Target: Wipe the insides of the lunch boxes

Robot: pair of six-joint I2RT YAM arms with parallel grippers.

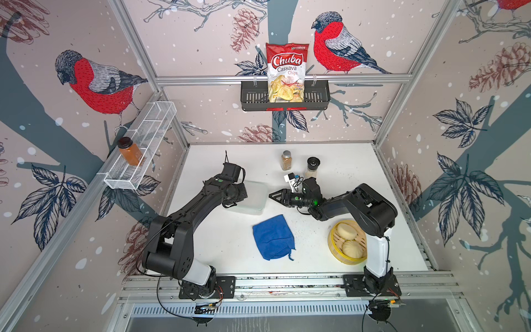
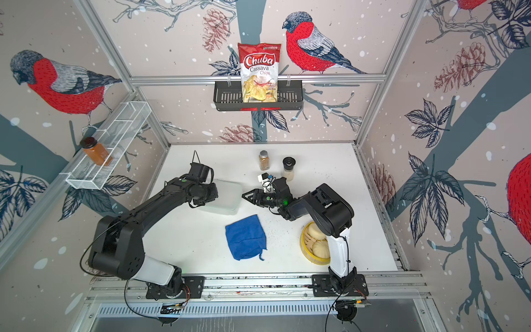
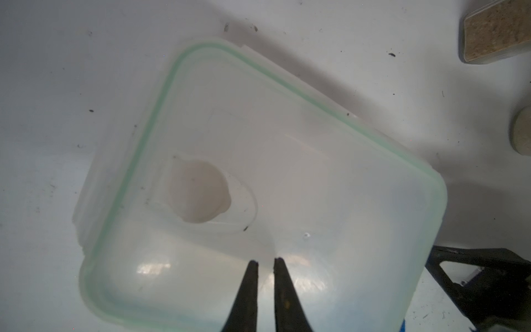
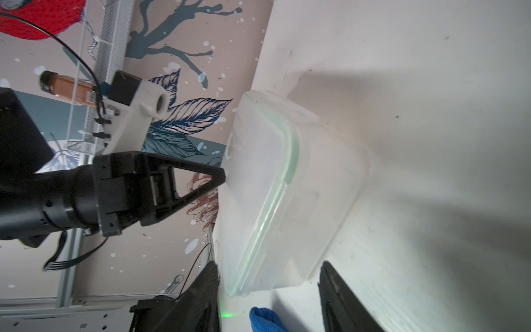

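Observation:
A clear lunch box stands on the table with its lid on. The lid has a green seal and a round pale spot. My left gripper is over the lid, its fingertips nearly together; nothing shows between them. In the right wrist view its fingertips are at the lid's surface; contact cannot be told. To the right of the box, my right gripper stands open and empty, pointing at its side. A folded blue cloth lies in front of the box.
Two spice jars, one with a grey cap and one with a black cap, stand behind my right arm. A bamboo steamer with buns sits at the front right. The table's front left is clear.

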